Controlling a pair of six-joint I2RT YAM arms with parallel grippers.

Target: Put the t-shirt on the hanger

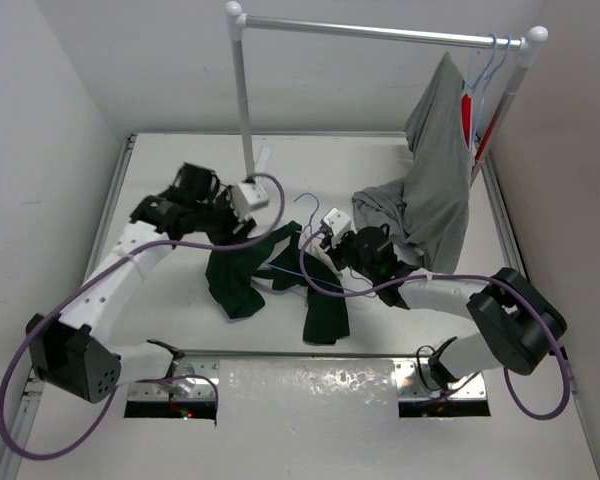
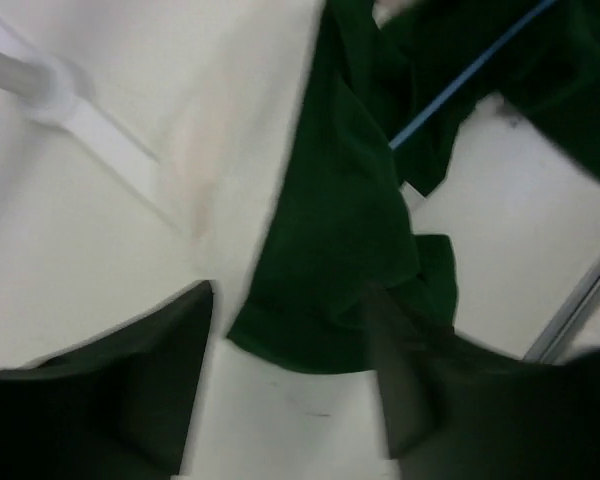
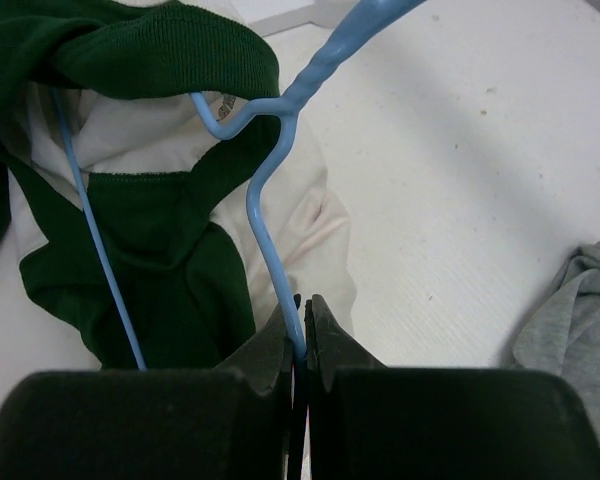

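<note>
The dark green and white t-shirt (image 1: 237,279) lies crumpled on the white table. A blue hanger (image 3: 266,237) is threaded under its green fabric near the collar. My right gripper is shut on the hanger's wire, over the shirt. My left gripper, motion-blurred, stands open above the shirt's green part (image 2: 330,250), with nothing visibly held between its fingers.
A metal rail (image 1: 370,29) spans the back, with blue hangers (image 1: 488,65) and grey cloth (image 1: 435,170) at its right. The grey cloth also piles on the table. The table's left part (image 1: 155,190) is fairly clear.
</note>
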